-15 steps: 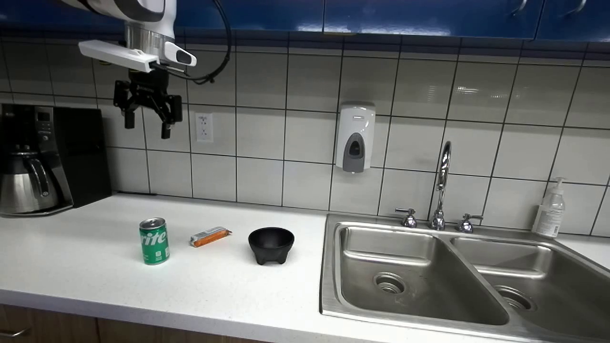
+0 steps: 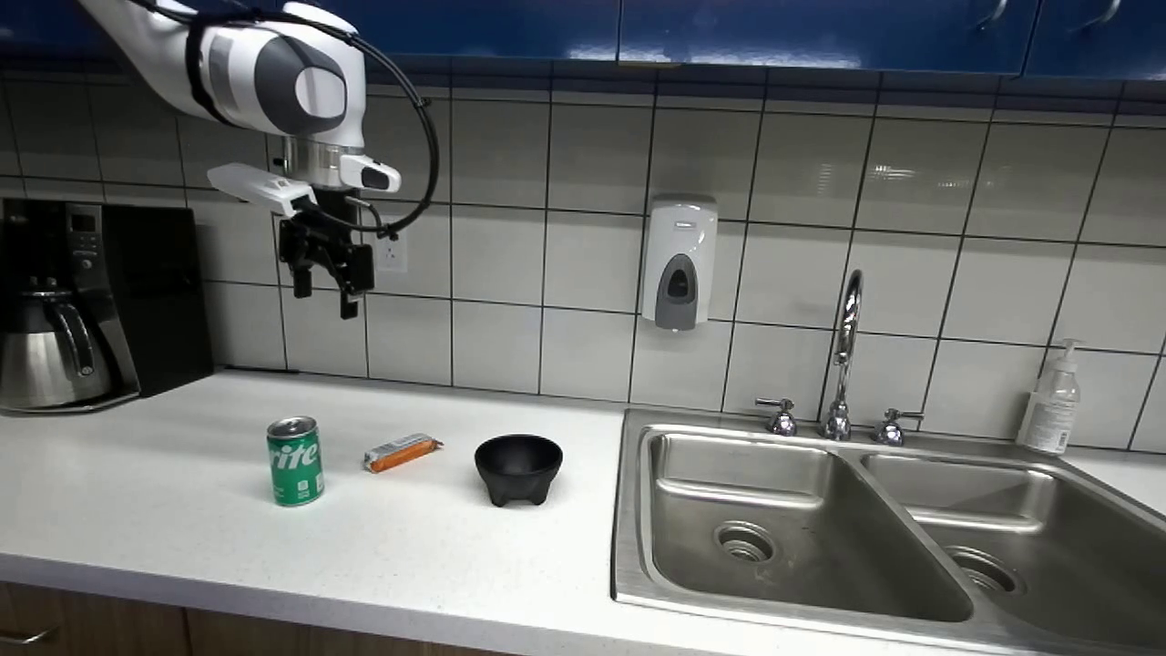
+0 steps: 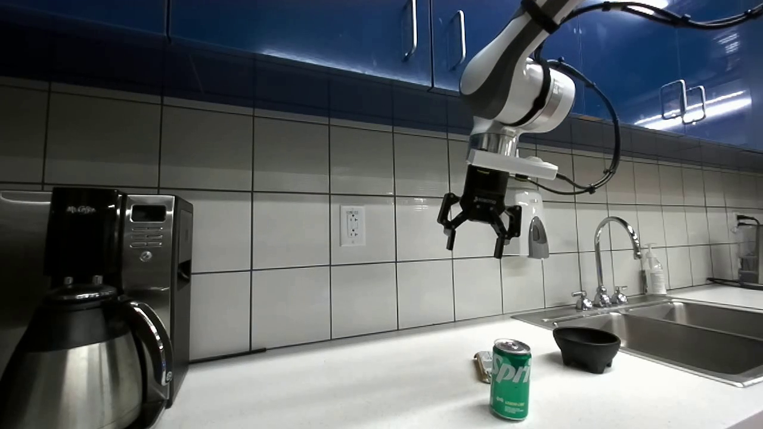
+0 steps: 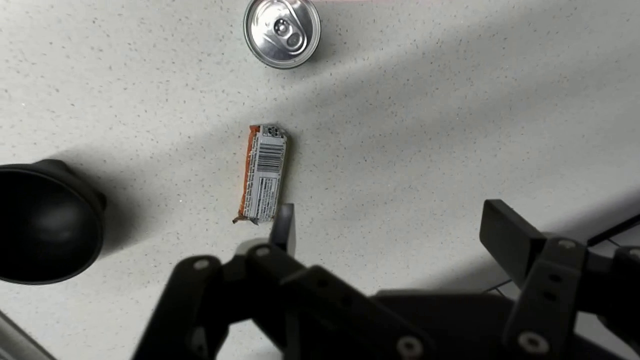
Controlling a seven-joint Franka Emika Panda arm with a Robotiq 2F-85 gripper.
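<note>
My gripper (image 2: 324,304) hangs high above the back of the counter, its fingers open and empty. Below it on the white surface lies an orange and silver wrapped bar (image 2: 401,452); the wrist view has this bar (image 4: 263,174) just beyond one of my fingertips, with its barcode side up. A green Sprite can (image 2: 295,461) stands upright to the left of the bar in exterior view 1, and in the wrist view only the can's top (image 4: 282,30) shows. To the bar's right is a black footed bowl (image 2: 518,468), whose visible inside (image 4: 45,225) looks empty.
At the left a coffee maker (image 2: 109,306) stands against the wall. A double steel sink (image 2: 634,514) with a faucet (image 2: 848,350) takes up the right side, and a soap dispenser (image 2: 679,262) hangs on the tiles. Counter between coffee maker and can is clear.
In exterior view 1 my gripper has come lower and shifted to the right, staying open. The can, bar and bowl have kept their places.
</note>
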